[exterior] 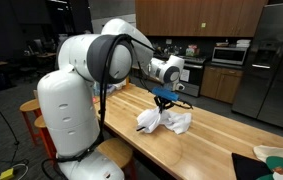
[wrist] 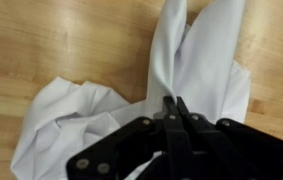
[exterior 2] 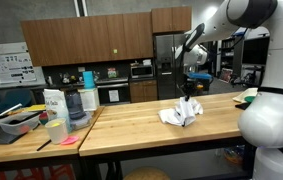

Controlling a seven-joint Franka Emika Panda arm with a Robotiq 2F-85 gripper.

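A white cloth [exterior: 178,123] lies crumpled on the wooden table, with part of it drawn up into a peak under my gripper [exterior: 162,107]. From the other side, in exterior view 2, the cloth [exterior 2: 184,113] rises in folds toward the gripper [exterior 2: 187,97]. Looking down in the wrist view, the fingers of my gripper are shut on a fold of the cloth [wrist: 203,62]. Loose folds spread out to the left and lower right, still against the wood. The dark gripper body hides the cloth's near part.
Bare tabletop [exterior: 206,145] stretches to the right of the cloth. Farther along lie a black item [exterior: 249,167] and a green-and-white tray [exterior: 279,155]. Cups, including a whitish one [exterior 2: 56,130], and a bin [exterior 2: 18,122] stand at the table's opposite end. Stools [exterior: 116,151] stand beside it.
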